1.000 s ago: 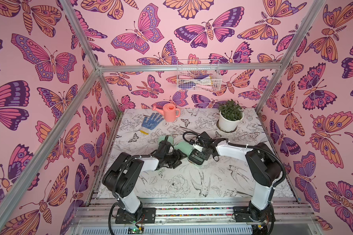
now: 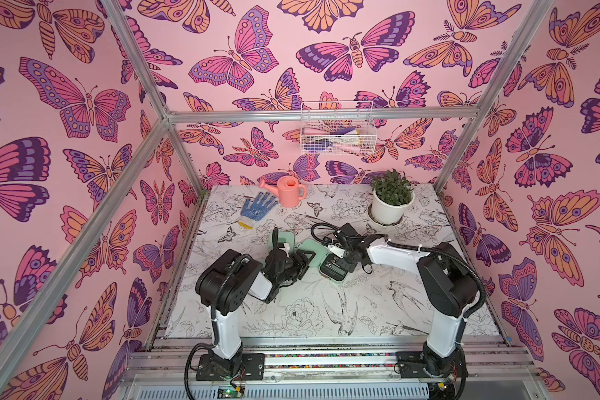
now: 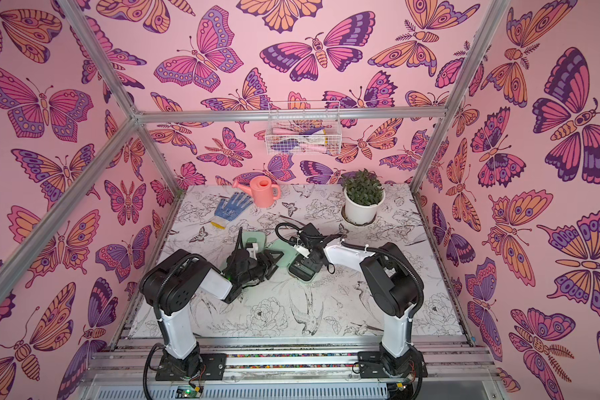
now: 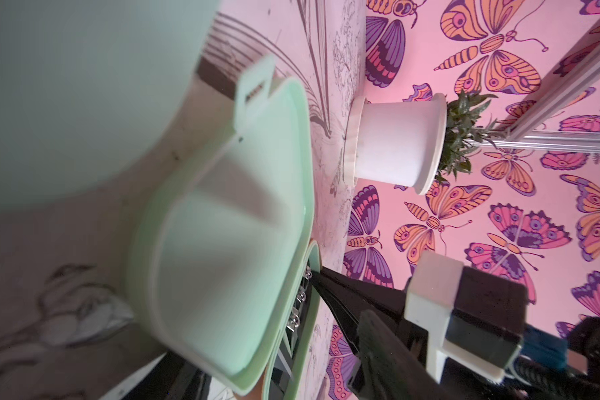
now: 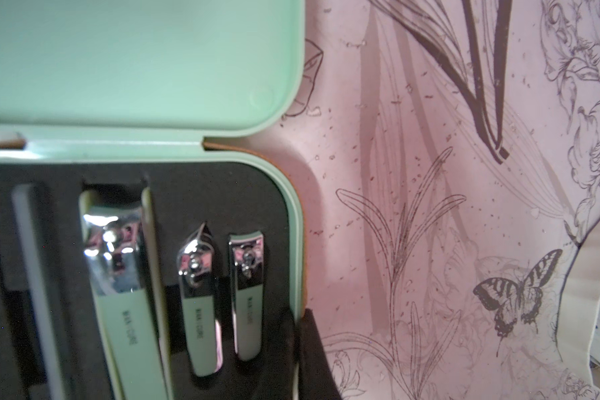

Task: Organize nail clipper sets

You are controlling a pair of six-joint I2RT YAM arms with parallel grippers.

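Observation:
A mint nail clipper case [image 2: 334, 268] lies open mid-table, its lid [image 4: 233, 253] flat beside the dark insert. The right wrist view shows a large clipper [image 5: 123, 320] and two small clippers [image 5: 200, 326] [image 5: 246, 326] seated in the foam. My right gripper [image 2: 336, 250] is down over this case, shut on its rim. My left gripper [image 2: 305, 260] stands open at the lid's left side; the left wrist view shows another mint surface [image 4: 66, 80] close by. Another mint case piece [image 2: 283, 236] is partly hidden behind the left gripper.
A potted plant [image 2: 388, 206] stands at the back right, a pink watering can [image 2: 290, 193] and blue glove [image 2: 256, 210] at the back left. A wire basket [image 2: 338, 140] hangs on the back wall. The front of the table is clear.
My left arm has swung right and its gripper has shifted slightly over the mint lid. The right arm looks still.

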